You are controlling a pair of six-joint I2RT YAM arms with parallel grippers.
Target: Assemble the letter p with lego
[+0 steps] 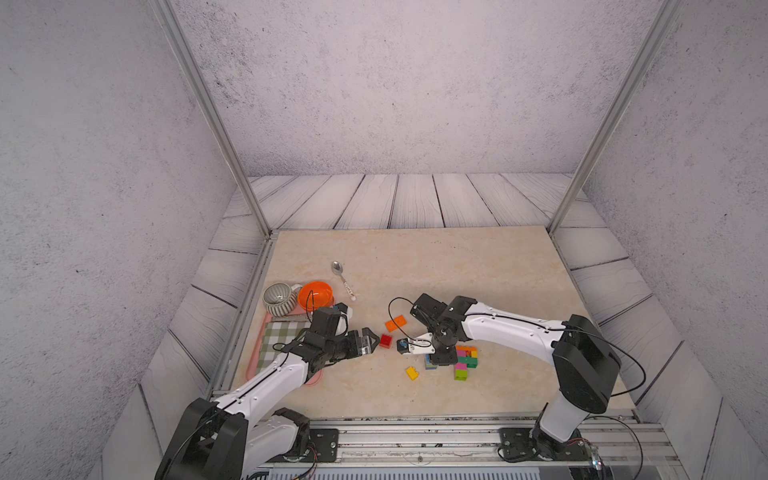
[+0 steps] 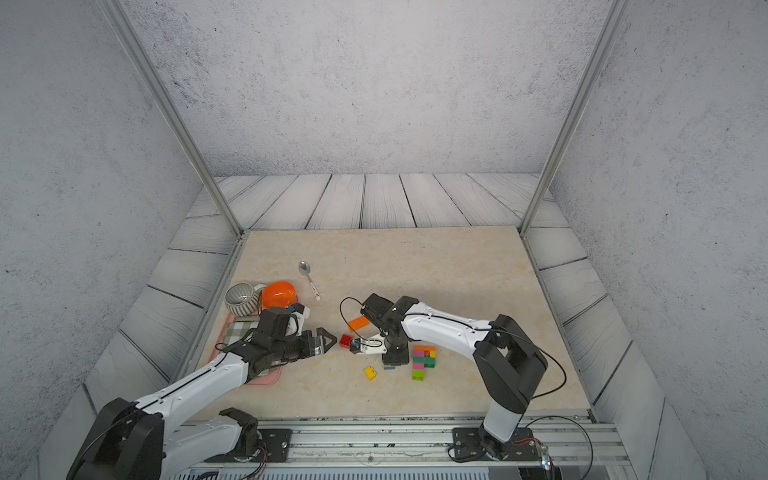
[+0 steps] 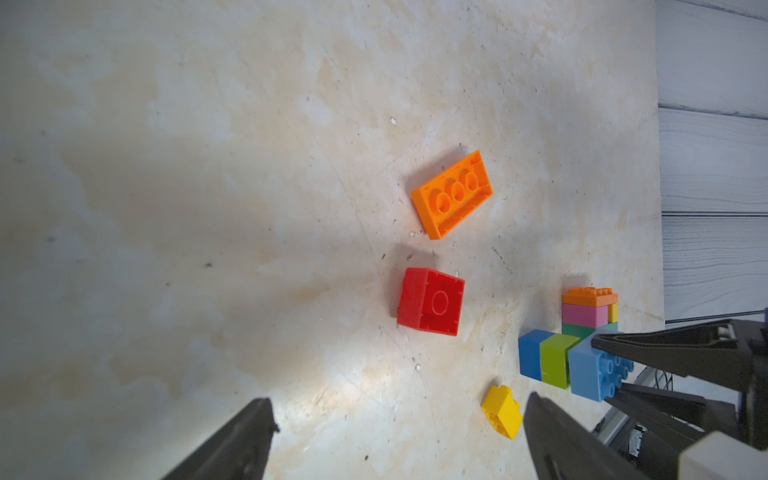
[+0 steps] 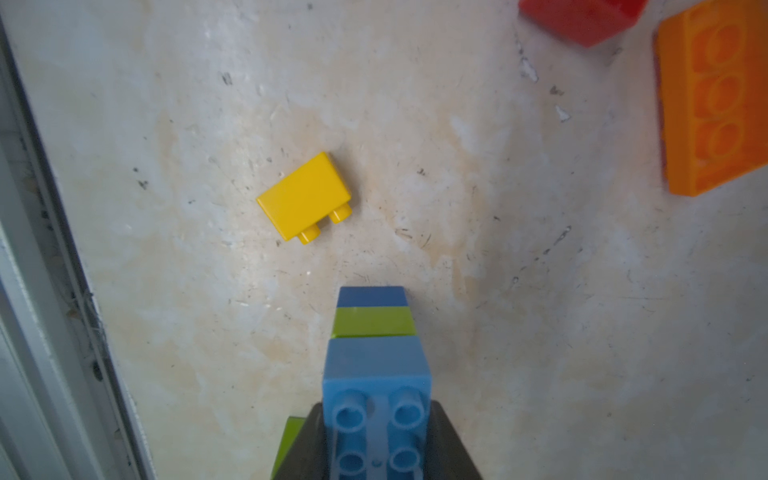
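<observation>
My right gripper is shut on a light blue brick (image 4: 376,364) with studs facing the camera. Directly beyond that brick come a lime brick (image 4: 373,321) and a dark blue brick (image 4: 371,297), lined up in one row; they appear joined to it. In the left wrist view this row (image 3: 557,359) lies beside a build of orange, pink, green and yellow bricks (image 3: 585,316). Open and empty, my left gripper hangs above the table. Past its fingers lie a red brick (image 3: 432,302), an upturned orange brick (image 3: 454,194) and a small yellow brick (image 3: 502,411).
Left of the bricks are a pink tray (image 1: 257,352) with a checked cloth, a striped cup (image 1: 279,299), an orange bowl (image 1: 315,295) and a spoon (image 1: 344,279). The back of the table (image 1: 448,256) is bare.
</observation>
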